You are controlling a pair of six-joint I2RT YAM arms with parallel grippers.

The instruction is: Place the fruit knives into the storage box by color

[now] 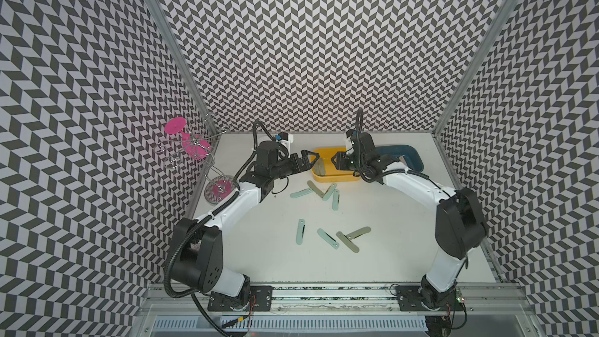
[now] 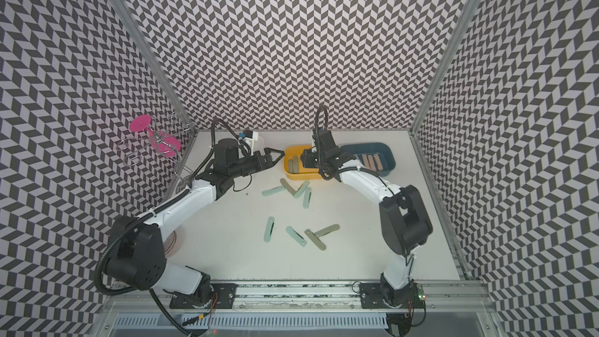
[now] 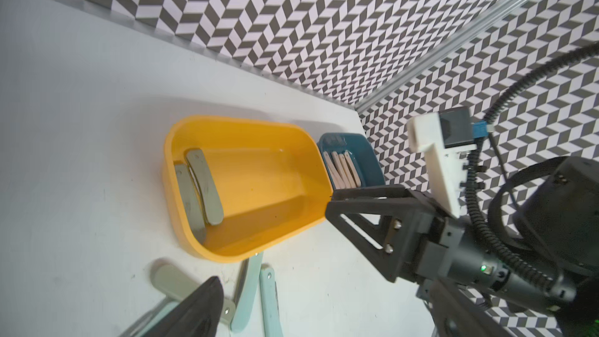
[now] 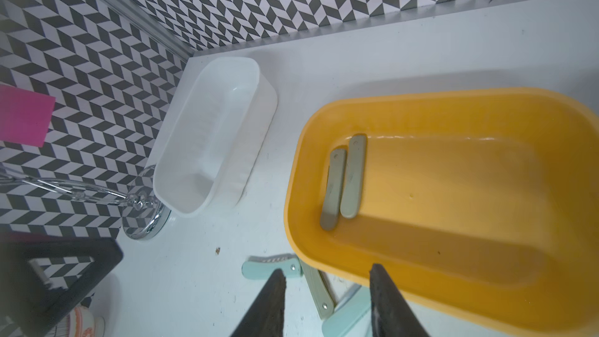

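Observation:
Inside the yellow box [image 4: 436, 187], two olive-grey fruit knives [image 4: 352, 174] lie side by side at its left end. Above this box hangs my right gripper, its fingers apart and nothing between them. My left gripper is open and empty at the box's left side. Mint knives [image 1: 300, 231] and olive knives [image 1: 347, 241] lie loose in front. One cluster [image 2: 289, 187] of both colors sits just before the yellow box, some touching or overlapping. Pinkish knives [image 3: 342, 169] lie in the blue box [image 2: 390, 161] at the right.
An empty white box [image 4: 243, 149] stands left of the yellow one, mostly hidden behind my left arm in the top views. A pink and wire stand [image 1: 218, 188] is at the left edge. The table's right front is bare.

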